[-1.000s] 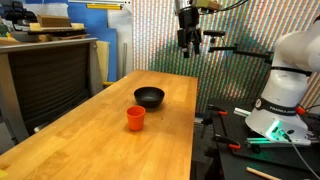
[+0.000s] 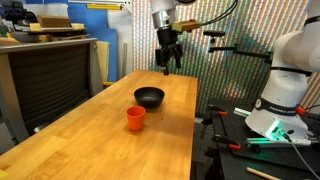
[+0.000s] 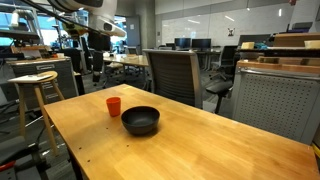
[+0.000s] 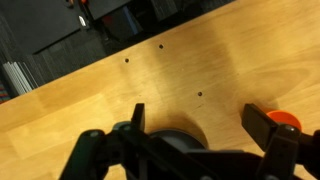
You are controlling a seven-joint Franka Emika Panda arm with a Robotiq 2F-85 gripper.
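Note:
A black bowl (image 2: 149, 97) stands on the wooden table, and a red cup (image 2: 135, 118) is close beside it. Both show again in exterior view 2, the cup (image 3: 113, 106) to the left of the bowl (image 3: 141, 122). My gripper (image 2: 171, 67) hangs well above the table, higher than both, its fingers apart and empty. From the wrist, the open gripper has the bowl (image 4: 180, 137) below it, partly hidden behind the gripper body. The cup (image 4: 286, 119) appears at the right edge, partly covered by a finger.
Bare tabletop (image 3: 220, 140) spreads over most of the table. An office chair (image 3: 176, 75) stands along one side. The robot base (image 2: 278, 120) is mounted off the table's other side. A grey panelled cabinet (image 3: 270, 98) stands behind.
In exterior view 1 my gripper has moved left, from off the table's right side to above the table near the bowl. The bowl and cup have not moved.

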